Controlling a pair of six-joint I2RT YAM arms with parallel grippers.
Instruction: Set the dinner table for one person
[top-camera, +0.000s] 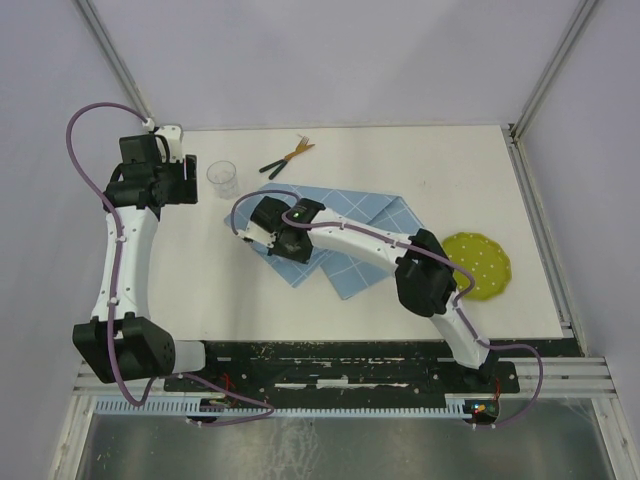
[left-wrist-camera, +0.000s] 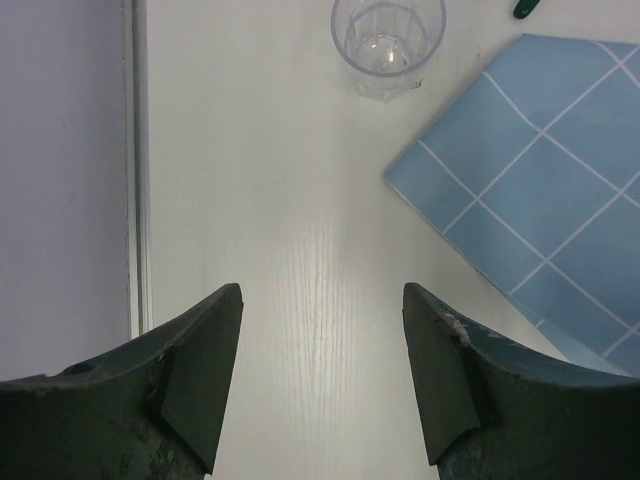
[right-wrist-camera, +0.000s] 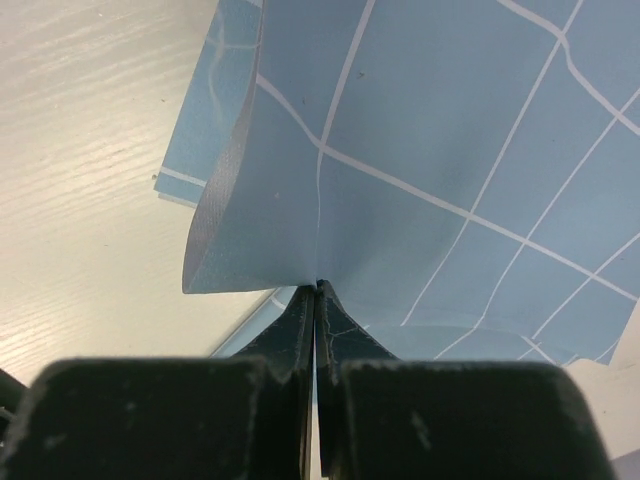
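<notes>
The blue cloth (top-camera: 360, 262) with white grid lines lies partly folded in the middle of the table. In the right wrist view my right gripper is shut on a pinched edge of the cloth (right-wrist-camera: 400, 130), which rises in a crease towards the fingertips. Empty and open, my left gripper is over bare table at the left side. A clear glass (top-camera: 223, 179) stands behind the cloth's left corner. Cutlery (top-camera: 288, 158) with dark handles lies crossed at the back. At the right is a yellow-green round plate (top-camera: 476, 266) with pale dots.
White walls bound the table (top-camera: 450, 170) at the back and both sides. Bare surface shows at the back right and front left. The right arm (top-camera: 360, 238) reaches across the cloth and hides part of it.
</notes>
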